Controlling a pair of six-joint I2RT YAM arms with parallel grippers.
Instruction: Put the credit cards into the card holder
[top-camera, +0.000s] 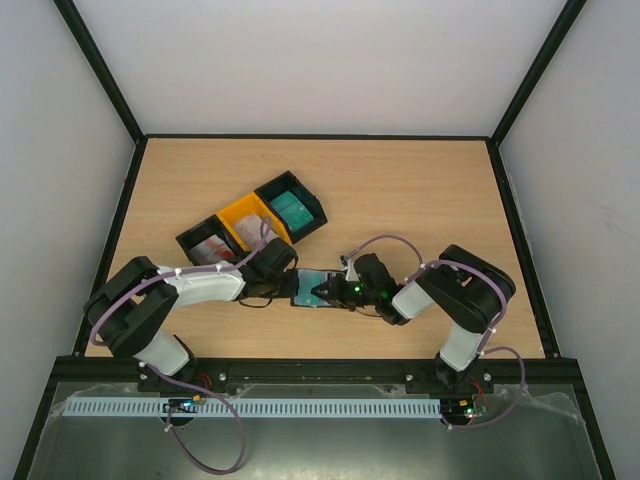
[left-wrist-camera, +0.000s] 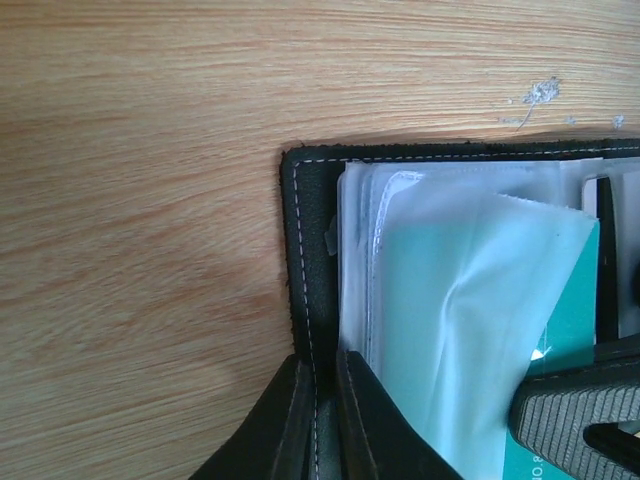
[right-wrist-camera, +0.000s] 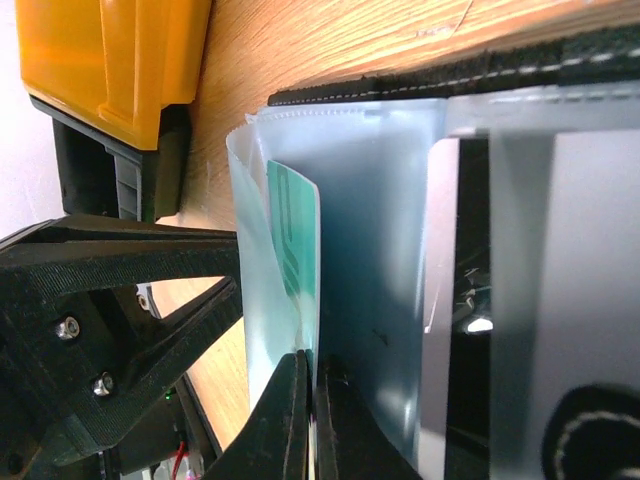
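The card holder (top-camera: 312, 288) lies open on the table between both grippers, its black cover and clear sleeves showing in the left wrist view (left-wrist-camera: 315, 220). My left gripper is shut on the holder's left edge. A teal card sits in a clear sleeve, partly covered by it; in the left wrist view it shows behind the translucent sleeve (left-wrist-camera: 555, 330). My right gripper is shut at that card's near edge; whether anything thicker is between its fingertips is hidden.
Three bins stand behind the holder: a black one with teal cards (top-camera: 292, 210), a yellow one (top-camera: 240, 208) with pale cards and a black one with reddish cards (top-camera: 205, 250). The back and right of the table are clear.
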